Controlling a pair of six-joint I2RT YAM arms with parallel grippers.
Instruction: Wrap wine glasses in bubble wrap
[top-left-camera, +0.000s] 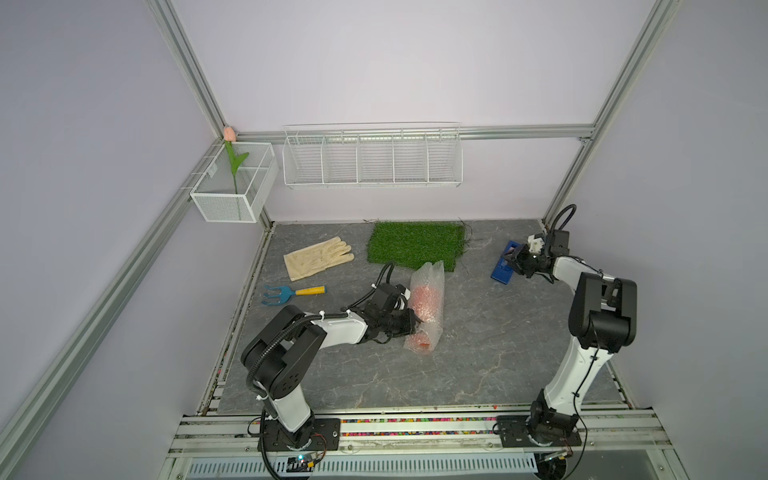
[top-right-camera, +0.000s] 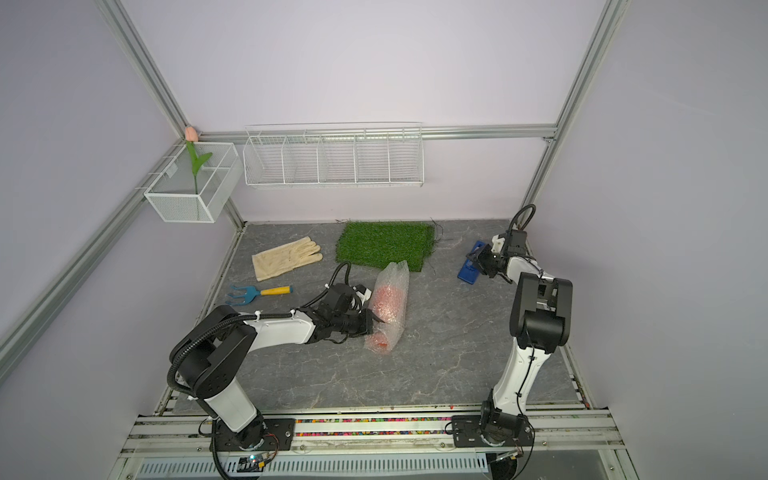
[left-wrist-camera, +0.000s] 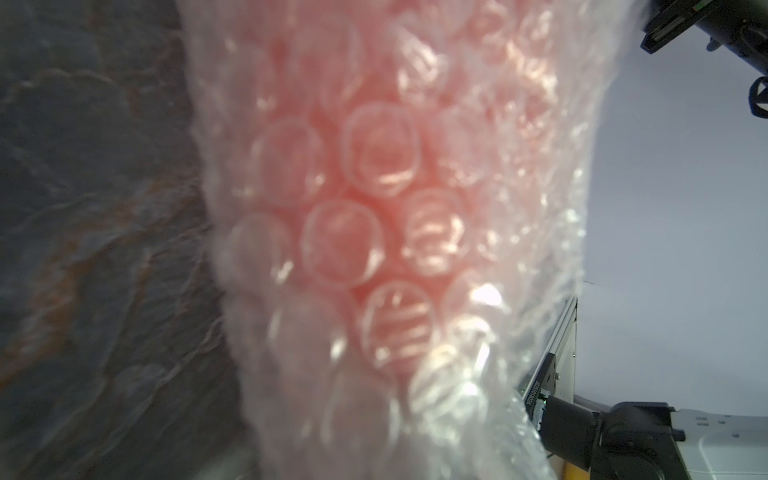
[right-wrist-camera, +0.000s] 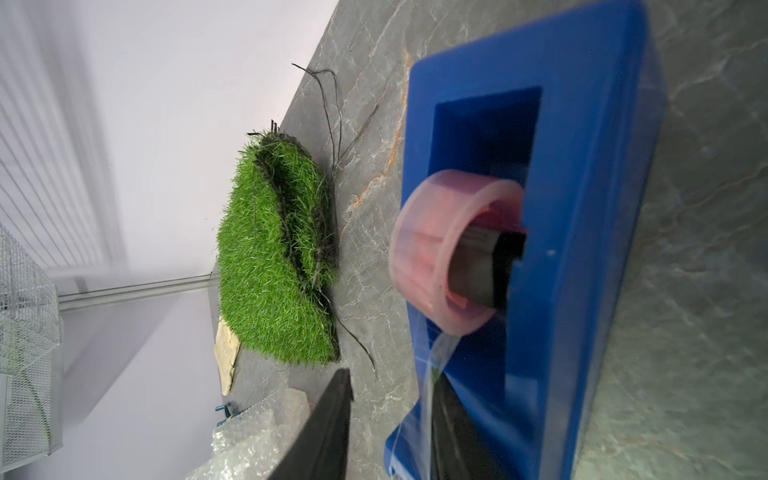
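Observation:
A roll of clear bubble wrap (top-left-camera: 427, 300) with something pink inside lies in the middle of the table. My left gripper (top-left-camera: 415, 321) is shut on its left side; the pinch itself is hidden, as the wrap (left-wrist-camera: 360, 240) fills much of the left wrist view. No wine glass shows plainly. At the right stands a blue tape dispenser (right-wrist-camera: 592, 240) with a pink-cored tape roll (right-wrist-camera: 448, 248). A clear tape strip (right-wrist-camera: 437, 356) hangs from the roll toward my right gripper. Its fingers stand apart at the dispenser's front end, the strip close by the right-hand finger (right-wrist-camera: 449, 432).
Green turf (top-left-camera: 412, 242) lies at the back, a cream glove (top-left-camera: 316, 257) and a blue hand fork with yellow handle (top-left-camera: 288, 294) at the left. Wire baskets (top-left-camera: 373, 160) hang on the wall. Bare table lies between wrap and dispenser.

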